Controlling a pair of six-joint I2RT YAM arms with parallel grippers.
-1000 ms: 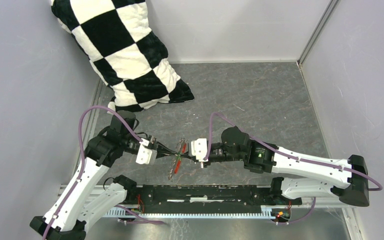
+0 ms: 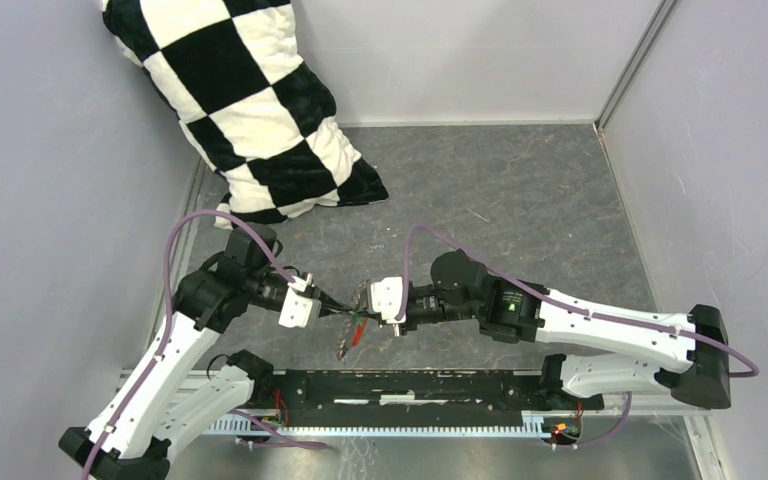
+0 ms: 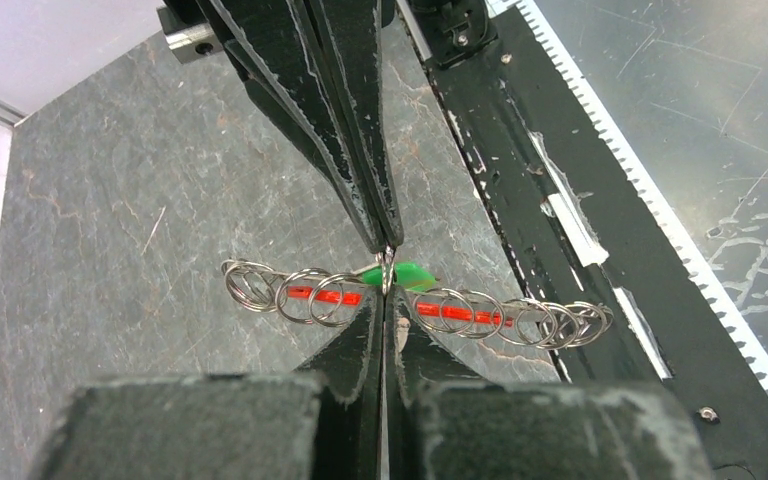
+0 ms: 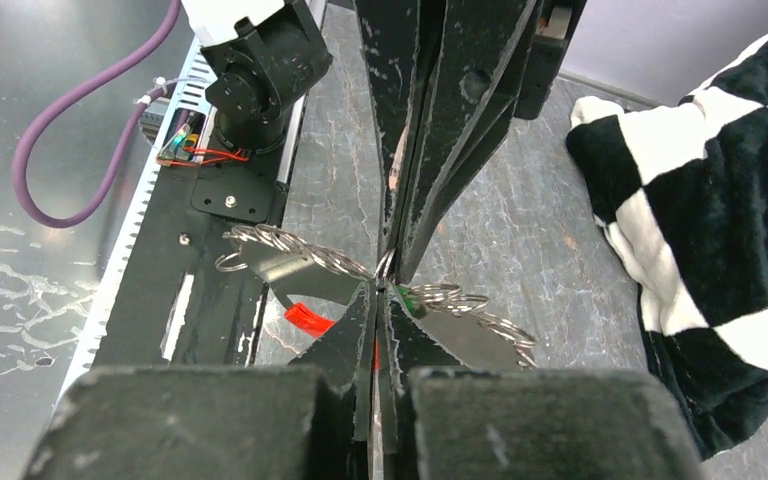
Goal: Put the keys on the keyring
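A small metal ring (image 3: 388, 268) bridges the two fingertip pairs. My left gripper is shut on its wire from one side. From the opposite side my right gripper is shut against the same bit of metal, seemingly pinching it. Rows of metal rings (image 3: 460, 312) spread out to both sides of the fingertips. Among them show red pieces (image 3: 325, 295) and a green piece (image 3: 402, 275), partly hidden behind the tips. How the red and green pieces join the rings I cannot tell. In the top view the cluster hangs between the two grippers.
A checkered black-and-white cushion (image 2: 250, 110) leans in the back left corner. The grey floor (image 2: 500, 210) behind the arms is clear. Along the front runs a black rail (image 2: 400, 385), and walls close in both sides.
The right gripper has shifted slightly left toward the left one, narrowing the gap. The left arm has moved slightly right. The ring cluster stays between them, turned a little.
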